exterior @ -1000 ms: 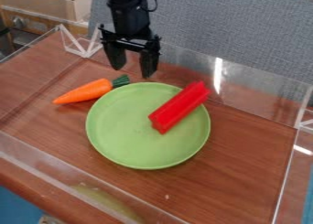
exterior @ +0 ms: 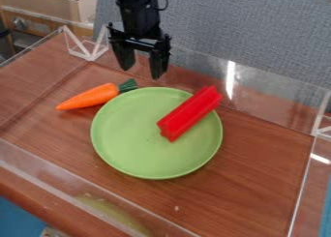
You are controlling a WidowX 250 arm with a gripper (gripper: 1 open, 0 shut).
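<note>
My black gripper (exterior: 141, 59) hangs at the top centre, open, with nothing between its fingers, above the back of the wooden table. A green plate (exterior: 135, 149) lies on the table, with a long red block (exterior: 189, 113) resting on its right side, angled toward the back right. An orange carrot with a green top (exterior: 91, 97) lies on the table to the left of the plate, below and left of the gripper.
The wooden table (exterior: 253, 183) is bare at the right and far left, bordered by clear low walls with white corner brackets. A grey speckled wall stands behind. A cardboard box (exterior: 46, 3) sits outside at the back left.
</note>
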